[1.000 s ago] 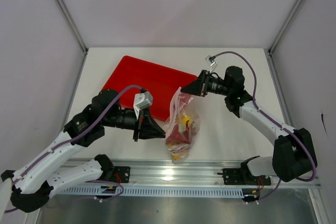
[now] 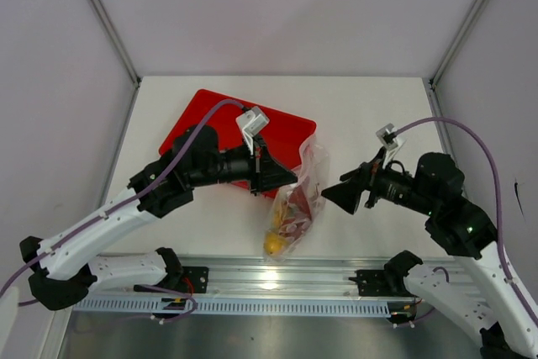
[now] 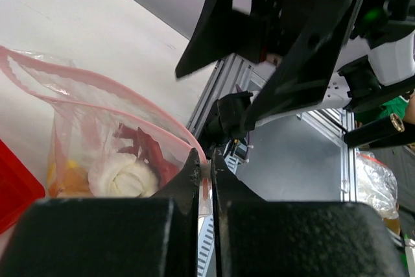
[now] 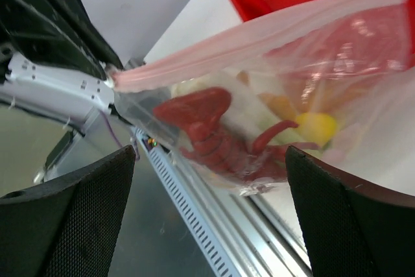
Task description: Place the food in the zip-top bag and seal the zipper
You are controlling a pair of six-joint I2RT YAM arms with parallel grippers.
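Observation:
A clear zip top bag [image 2: 298,208] with a pink-edged mouth stands near the front of the white work surface, holding yellow and red food and, in the left wrist view, a pale round item [image 3: 120,174]. My left gripper is shut on one end of the bag's zipper edge. My right gripper [image 2: 340,195] is open just right of the bag; the bag mouth spans across the right wrist view, with a red item [image 4: 214,141] visible through the plastic.
A red bin [image 2: 185,119] lies behind the bag. The white surface [image 2: 378,98] is clear at right. A metal rail [image 2: 277,266] runs along the front edge.
My left gripper has moved back and right with the bag edge. My right gripper has let go of the bag and moved toward the front, now open.

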